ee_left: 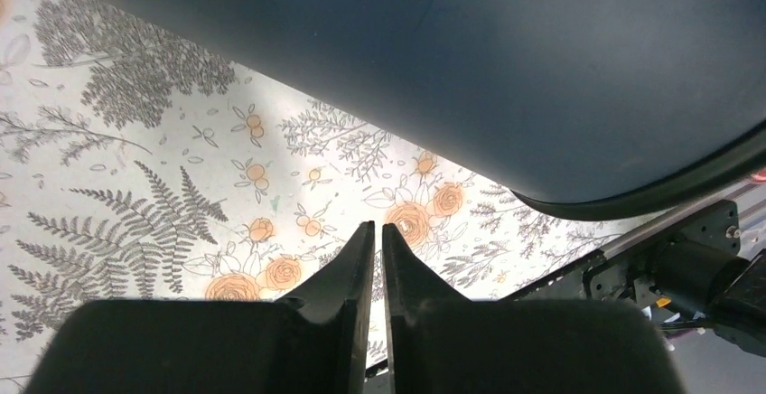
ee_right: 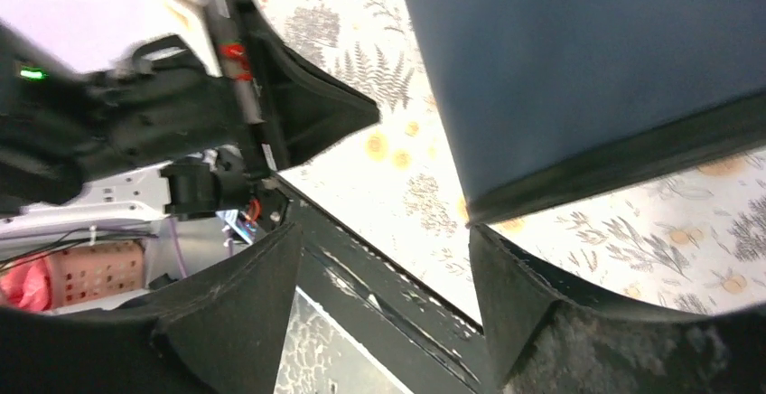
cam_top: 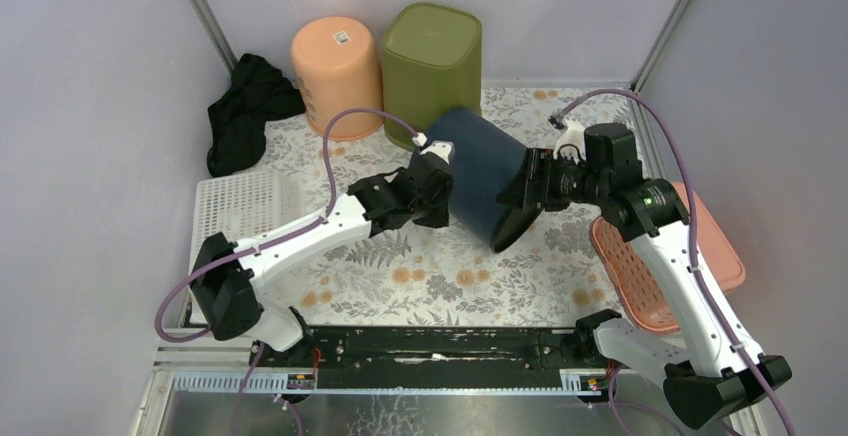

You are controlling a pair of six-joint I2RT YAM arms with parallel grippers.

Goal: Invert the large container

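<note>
The large dark blue container (cam_top: 482, 166) lies on its side near the middle of the table, its dark base facing front right. My left gripper (cam_top: 432, 224) is at its left side; the left wrist view shows the gripper beside the container wall (ee_left: 434, 69), a narrow gap between its tips and nothing in it. At the base end stands my right gripper (cam_top: 512, 196). In the right wrist view this gripper is wide open, with the container's base corner just beyond its right finger (ee_right: 492, 263).
A green bin (cam_top: 432, 66) and an orange bin (cam_top: 338, 81) stand bottom-up behind the blue container. Black cloth (cam_top: 247, 116) and a white basket (cam_top: 235, 211) occupy the left, an orange basket (cam_top: 640, 281) the right. The front table area (cam_top: 440, 291) is clear.
</note>
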